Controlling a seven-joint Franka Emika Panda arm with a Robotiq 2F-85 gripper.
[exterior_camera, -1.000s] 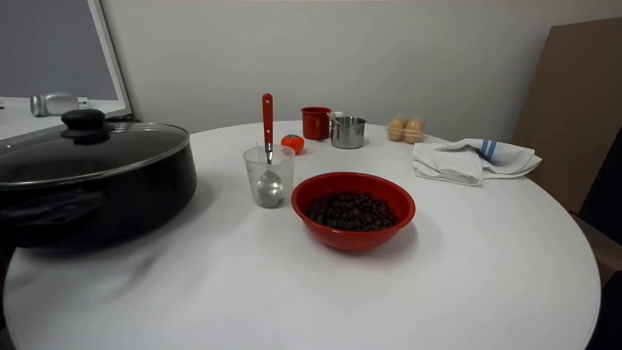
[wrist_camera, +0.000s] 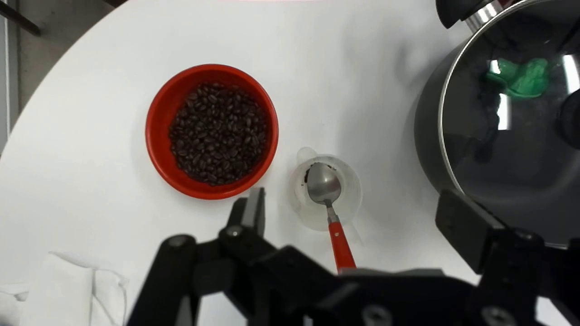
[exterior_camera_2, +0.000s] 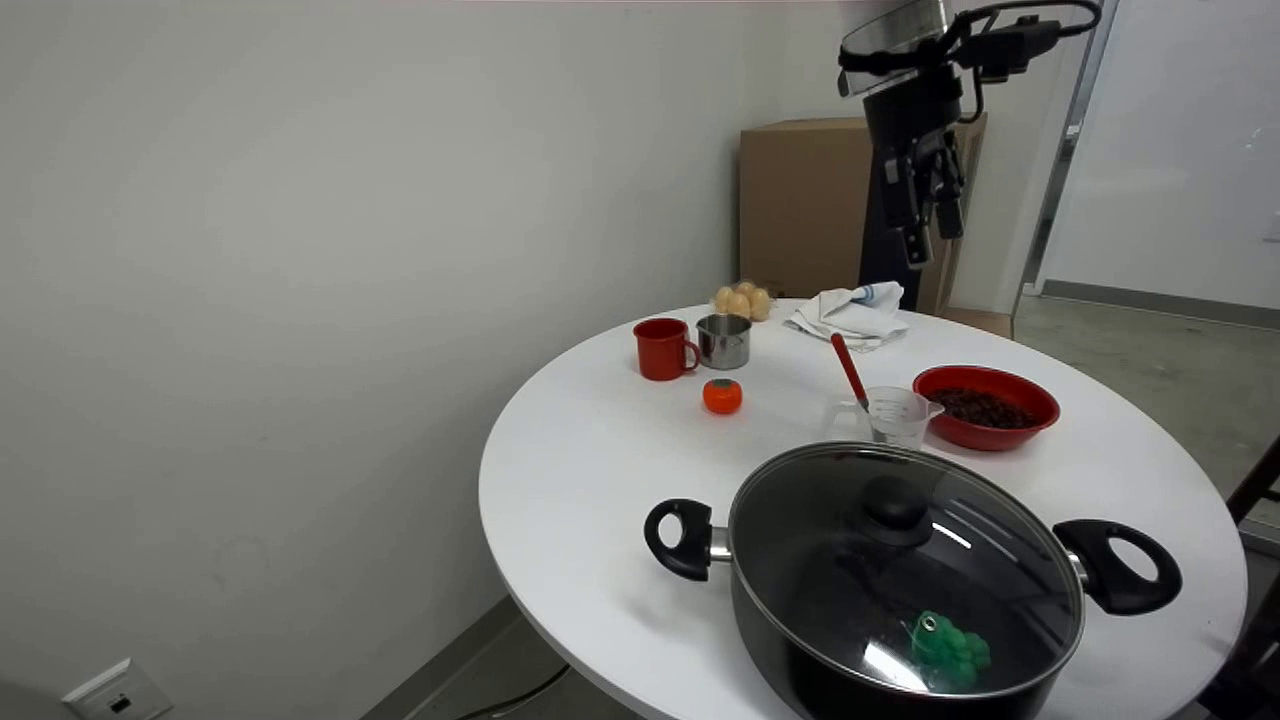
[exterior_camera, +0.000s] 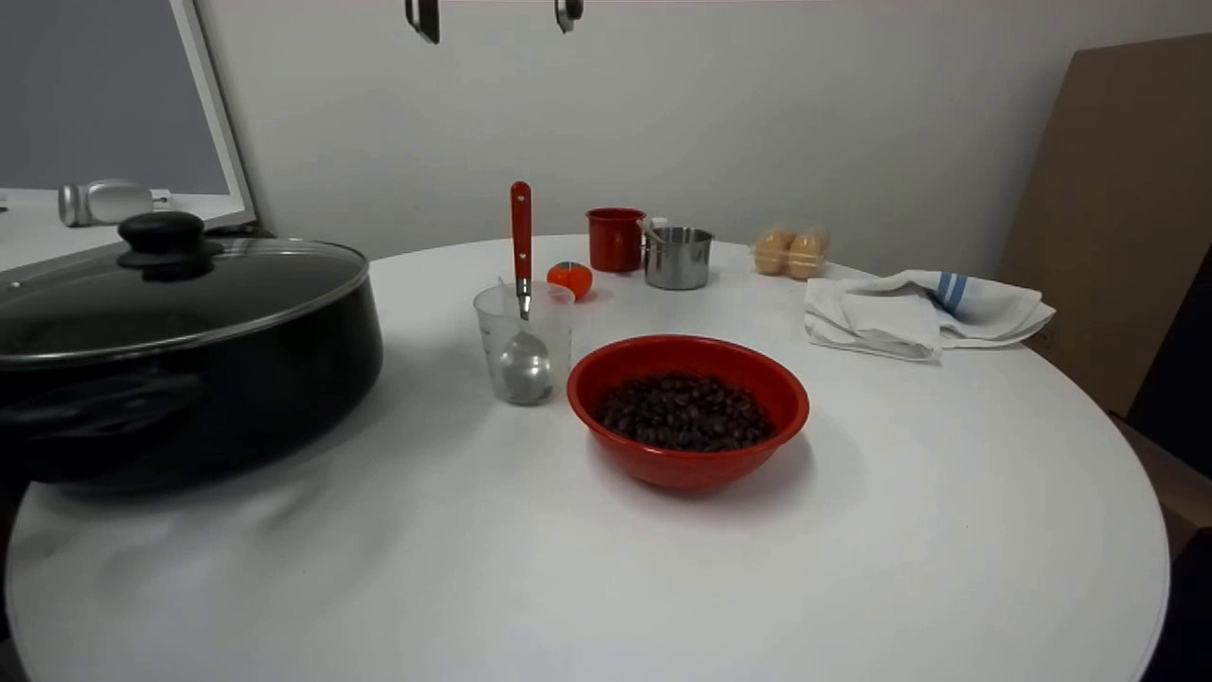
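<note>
My gripper hangs open above the table, its two fingers wide apart and nothing between them. In exterior view 1 only the tips of its fingers [exterior_camera: 422, 18] show at the top edge. Below stands a clear measuring cup [exterior_camera: 490, 330] with a spoon [exterior_camera: 523, 244] leaning in it, red handle up and metal bowl down. From the wrist, a few dark bits show in the cup [wrist_camera: 353, 190] beside the spoon [wrist_camera: 324, 184]. Close by sits a red bowl [exterior_camera: 688, 466] holding dark coffee beans [wrist_camera: 217, 133].
A black lidded pot [exterior_camera_2: 768, 612] fills one side of the table. Farther back are a red mug [exterior_camera_2: 662, 350], a steel cup [exterior_camera_2: 725, 342], an orange-red fruit [exterior_camera_2: 722, 396], packed eggs [exterior_camera: 790, 254] and a white towel [exterior_camera: 886, 314]. The front table area is clear.
The fingertips of my gripper have come into exterior view 1 from above. Objects on the table have not moved.
</note>
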